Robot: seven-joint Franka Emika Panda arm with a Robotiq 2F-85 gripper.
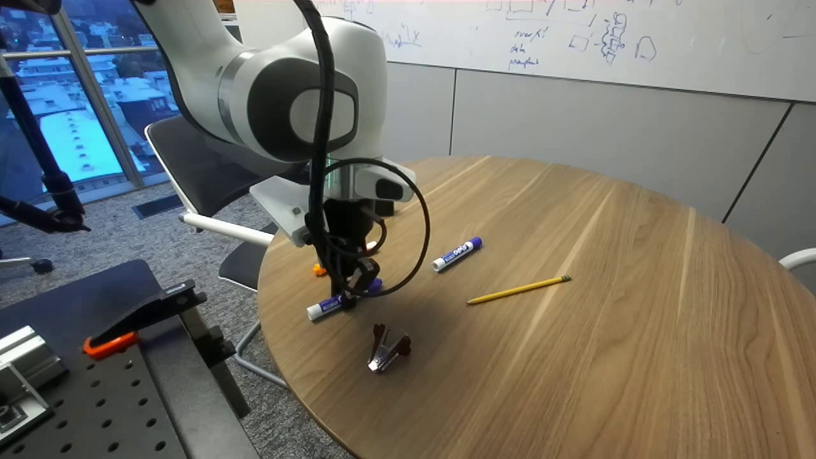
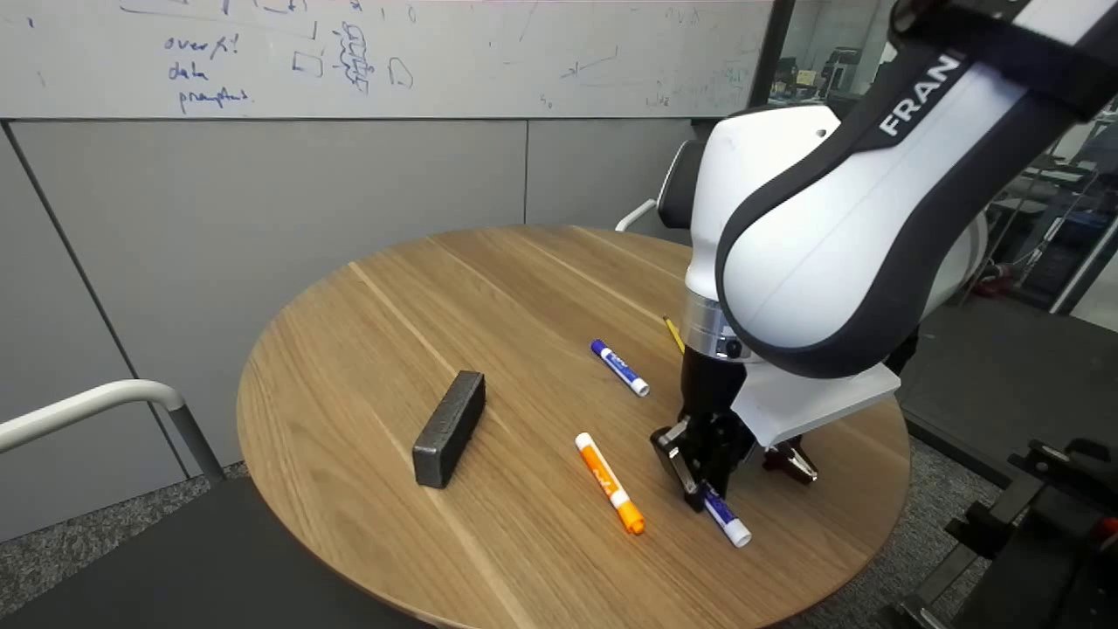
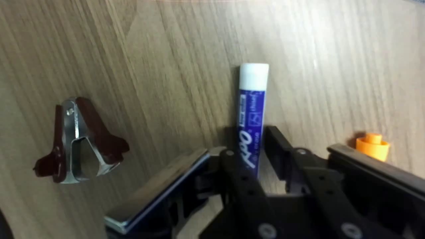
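A blue dry-erase marker with a white end point(image 3: 253, 77) lies flat on the table, pointing away from my gripper in the wrist view. My fingers point(image 3: 278, 148) stand close on either side of its barrel, low at the tabletop. The fingers are drawn in to a narrow gap; whether both pads press on the marker is hard to tell. My own fingers hide its near end. In exterior view 2 the white end of this marker point(image 2: 736, 533) sticks out in front of the gripper point(image 2: 704, 493).
A dark red staple remover point(image 3: 85, 143) sits beside the gripper. An orange marker point(image 2: 610, 484), a second blue marker point(image 2: 620, 368), a yellow pencil point(image 1: 520, 290) and a black eraser point(image 2: 451, 430) lie apart. The table's right side point(image 1: 673, 321) is clear in exterior view 1.
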